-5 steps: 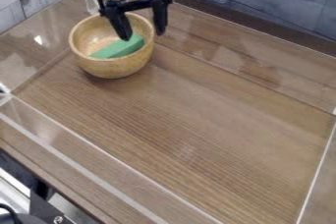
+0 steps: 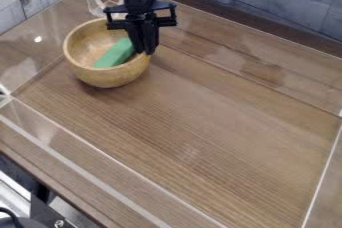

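Observation:
A round wooden bowl (image 2: pixel 90 70) stands at the upper left of the table, with a green oblong object (image 2: pixel 111 53) lying in it. My gripper (image 2: pixel 140 42), dark and mounted on the arm from the top, reaches down at the bowl's right side, over the upper end of the green object, partly hiding it. Whether its fingers are open or shut, or touch the object, I cannot tell.
The wooden table (image 2: pixel 221 132) is bare to the right and in front of the bowl. A grey surface lies beyond its back edge at the top right.
My gripper has come lower, down to the bowl's right part and the green object. The green object now appears more upright in angle, reaching further toward the back.

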